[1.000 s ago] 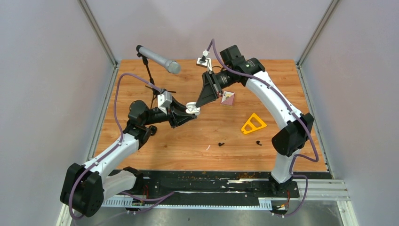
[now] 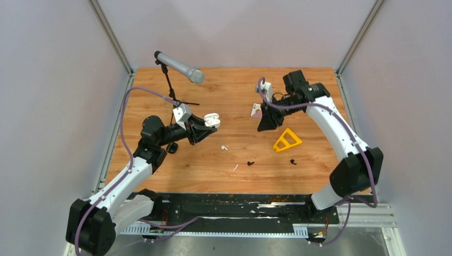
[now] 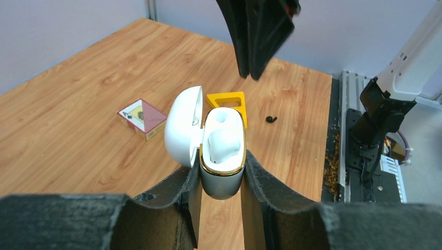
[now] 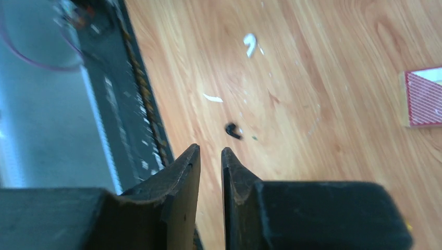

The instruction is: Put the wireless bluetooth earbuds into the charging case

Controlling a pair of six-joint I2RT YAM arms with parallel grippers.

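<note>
In the left wrist view, the white charging case (image 3: 223, 151) stands with its lid (image 3: 183, 125) raised, and my left gripper is shut on its lower part. One round opening shows in its top; I cannot tell whether the lower recess holds anything. A white earbud (image 2: 224, 148) lies on the table, below and right of the case in the top view; the right wrist view shows that earbud (image 4: 250, 44) too. My right gripper (image 2: 266, 126) is off to the right of the case. Its fingertips stand a little apart, so it is part open with nothing between them (image 4: 211, 151).
Two small black earbuds (image 2: 250, 163) and a white strip (image 2: 235, 167) lie on the table's near half. A yellow triangle (image 2: 288, 140) and a small patterned box (image 2: 256, 111) are at right. A grey tube on a stand (image 2: 181, 68) rises behind the left arm.
The right gripper has pulled away from the case to the right. A white earbud has appeared on the table. The left gripper has moved slightly left with the case.
</note>
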